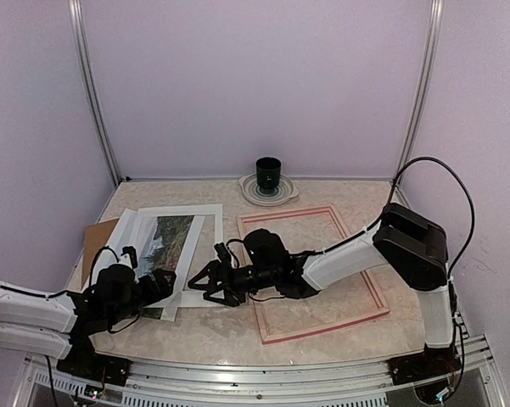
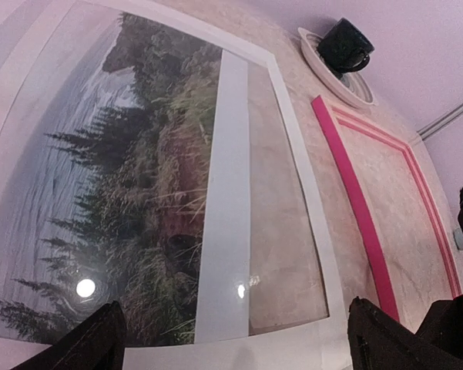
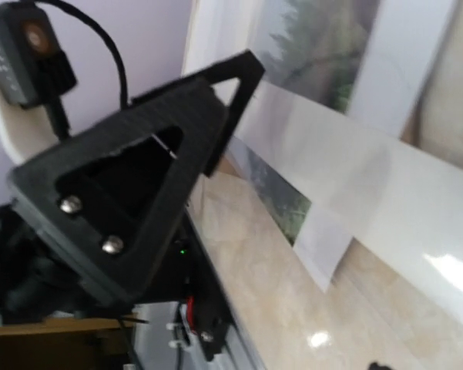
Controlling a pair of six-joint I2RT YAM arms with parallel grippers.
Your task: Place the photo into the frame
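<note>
The landscape photo [image 1: 168, 242] [image 2: 131, 193] [image 3: 312, 38] lies at the left with white strips along its sides, overlapping a white frame [image 1: 205, 209] [image 2: 300, 139] [image 3: 370, 162]. In the right wrist view a lower end of the photo shows beyond the frame's edge. My left gripper [image 1: 153, 280] is open over the photo's lower part, its black fingertips at the bottom of the left wrist view. My right gripper [image 1: 210, 284] stands open near the white frame's lower right, with nothing visible between its fingers.
A red-edged frame [image 1: 365, 317] [image 2: 347, 169] lies on the right. A dark mug [image 1: 268, 170] stands on a plate [image 1: 249, 189] at the back. A brown board [image 1: 98, 236] shows at the far left.
</note>
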